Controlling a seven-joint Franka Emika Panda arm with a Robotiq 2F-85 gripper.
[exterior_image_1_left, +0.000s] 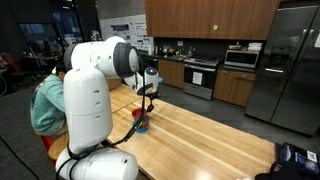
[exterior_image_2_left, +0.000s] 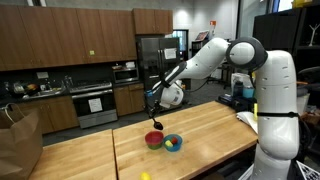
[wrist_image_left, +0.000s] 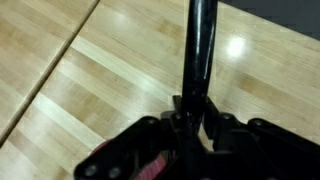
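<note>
My gripper is shut on a long black utensil, whose handle runs away from the fingers in the wrist view. In exterior view 2 the utensil's dark rounded end hangs below the gripper, above the table and apart from it. A red bowl stands just below the utensil, and a blue bowl with colourful contents sits beside it. In the wrist view, part of the red bowl shows behind the fingers; the rest is hidden.
A small yellow thing lies near the front of the wooden table. The table is bare to the right of the bowls in exterior view 1. A brown paper bag shows at the left of exterior view 2.
</note>
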